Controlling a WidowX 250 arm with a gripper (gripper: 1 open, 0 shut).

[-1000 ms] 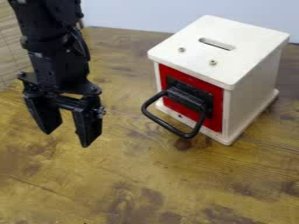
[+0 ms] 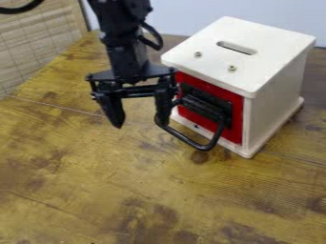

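Note:
My black gripper [image 2: 137,107] hangs in the left-middle of the camera view with its fingers apart and nothing seen between them. It is just left of a white wooden box [image 2: 268,110] that has a slot and two knobs on top and a red front [image 2: 232,100]. A black looped handle [image 2: 204,145] sticks out from the red front toward the lower left, close by my right finger. I cannot tell whether that finger touches it.
The wooden table [image 2: 128,191] is clear in front and to the left. A woven mat [image 2: 29,52] stands at the upper left, and a pale wall is behind.
My gripper has moved right and up, from over the left of the table to beside the box's handle, and has turned. The box looks unmoved.

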